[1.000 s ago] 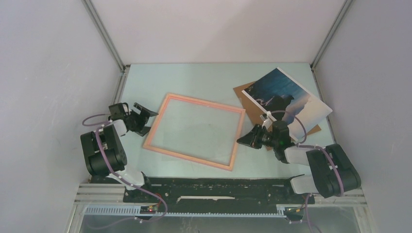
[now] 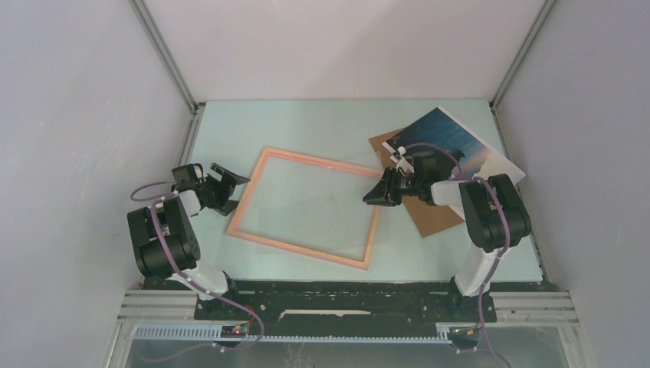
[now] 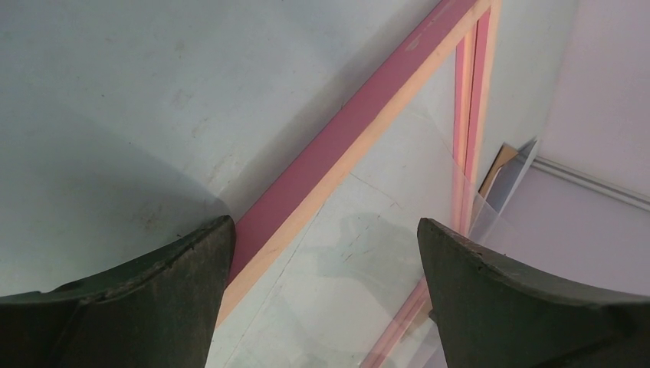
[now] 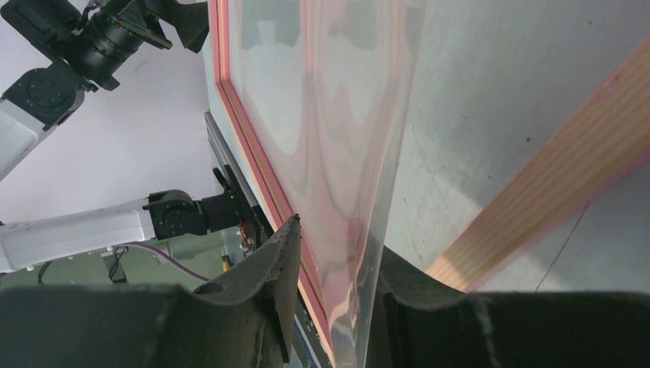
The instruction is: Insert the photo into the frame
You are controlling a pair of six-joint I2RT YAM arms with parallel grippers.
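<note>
The empty-looking wooden frame [image 2: 299, 249] lies in the middle of the table. A clear sheet [image 4: 345, 184] shows over it in the right wrist view, bent and raised near my right gripper [image 2: 375, 193]. That gripper hovers over the frame's right side, its fingers apart and the sheet's edge running between them; whether both touch it is unclear. My left gripper is open at the frame's left side [image 3: 322, 172], one finger close against its outer face and the other above the inside. The photo [image 2: 437, 138], dark blue with a pale part, lies at the right, partly covered by the right arm.
Beneath the photo is a brown board [image 2: 431, 221], sticking out at its left and lower sides. Bare table [image 2: 306, 123] stretches behind the frame. The black table edge [image 2: 345, 295] runs along the front.
My right gripper has moved up and left in the top view, along the frame's right side, and now covers part of the photo. The left arm, frame and photo stay put.
</note>
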